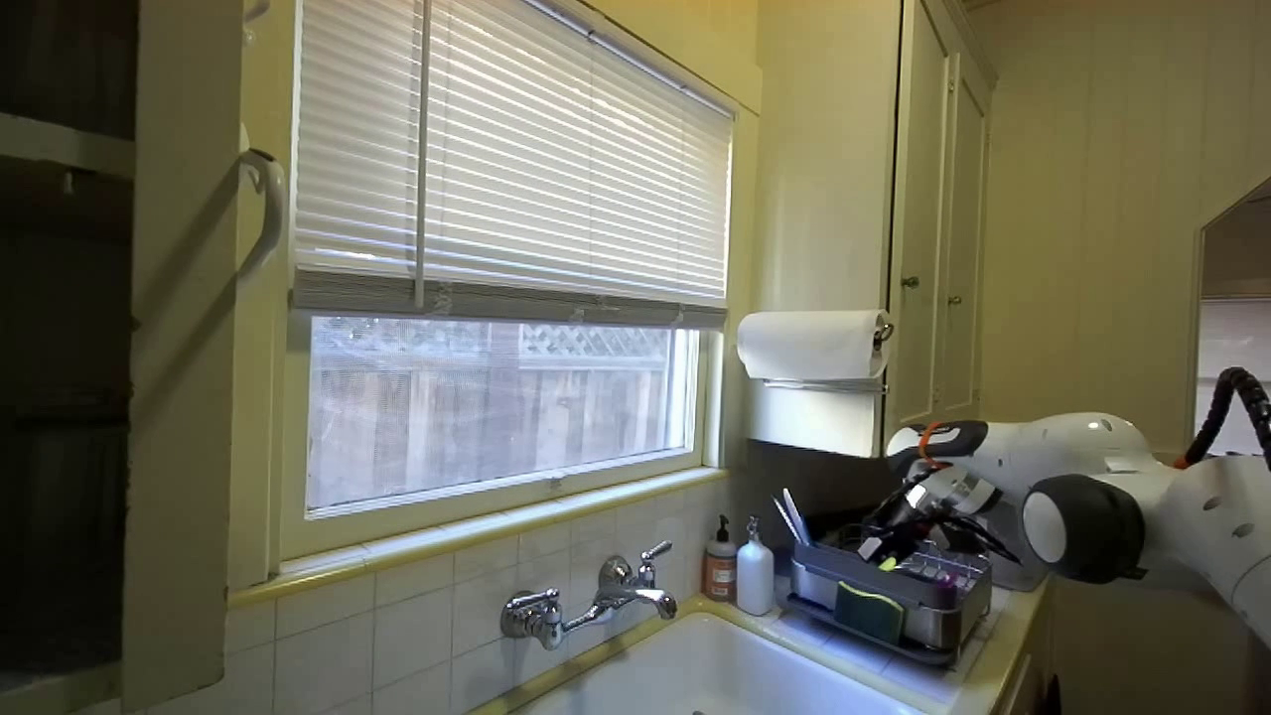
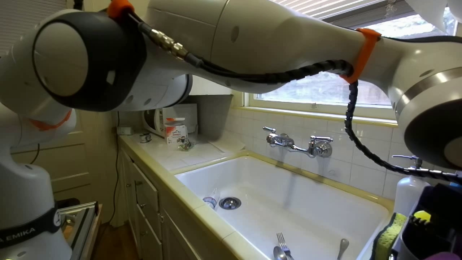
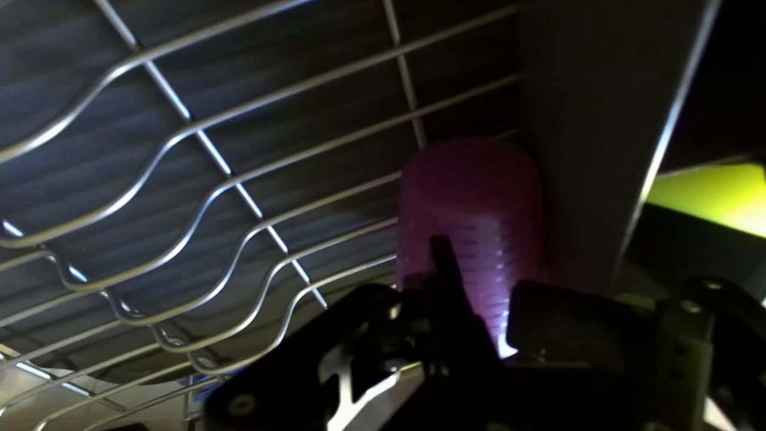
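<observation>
A purple rounded object [image 3: 470, 208] lies in the dish rack [image 3: 287, 161], against a dark upright wall, in the wrist view. My gripper reaches over its near end, with dark fingers [image 3: 459, 301] apart and purple showing in the gap. Whether either finger touches the object is too dark to tell. In exterior view 1 the gripper [image 1: 888, 536] is low over the grey rack [image 1: 882, 584], half lost among its contents. Exterior view 2 shows the arm but not the fingers.
A green sponge [image 1: 870, 614] hangs on the rack's sink side. Two soap bottles [image 1: 754, 572] stand beside it. In the sink [image 2: 260, 182] lie a fork [image 2: 282, 242], spoons and a clear item near the drain [image 2: 230, 203]. Paper towels [image 1: 812, 345] hang above the counter.
</observation>
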